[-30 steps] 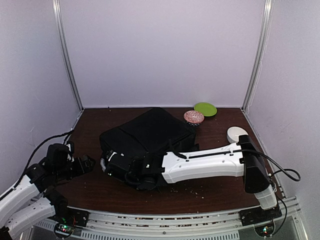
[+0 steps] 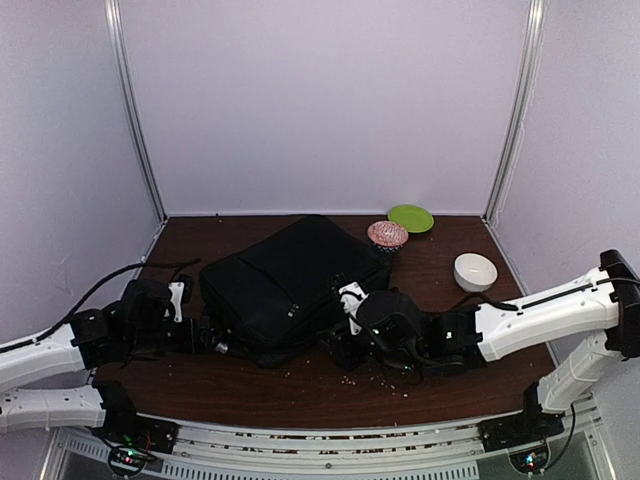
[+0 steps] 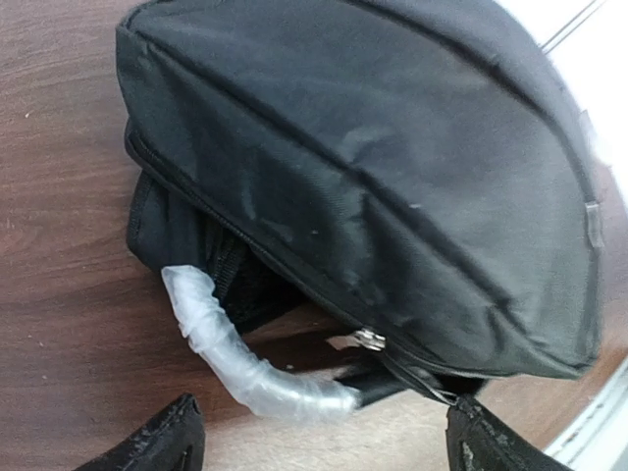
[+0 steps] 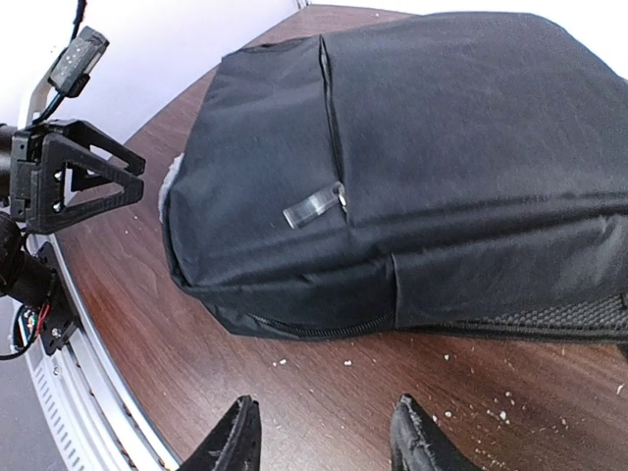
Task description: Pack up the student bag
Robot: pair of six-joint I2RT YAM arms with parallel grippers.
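A black bag (image 2: pixel 290 275) lies on its side across the middle of the table. In the left wrist view, a whitish wrapped handle loop (image 3: pixel 255 383) sticks out from the bag's end, and a zipper pull (image 3: pixel 369 339) shows close by. My left gripper is open, its fingers apart on either side of the loop's near end and nothing gripped. My right gripper stands open over bare table in front of the bag; in the right wrist view a clear tag (image 4: pixel 312 207) hangs at the bag's seam. The bag's inside is hidden.
Behind the bag are a patterned bowl (image 2: pixel 387 234) and a green plate (image 2: pixel 411 218); a white bowl (image 2: pixel 475 271) stands at the right. Small crumbs (image 2: pixel 390 383) dot the front table. The table's front left is clear.
My right arm has drawn back to the right, away from the bag's left end. The left gripper has moved right, up to the bag's handle. The bag looks unmoved.
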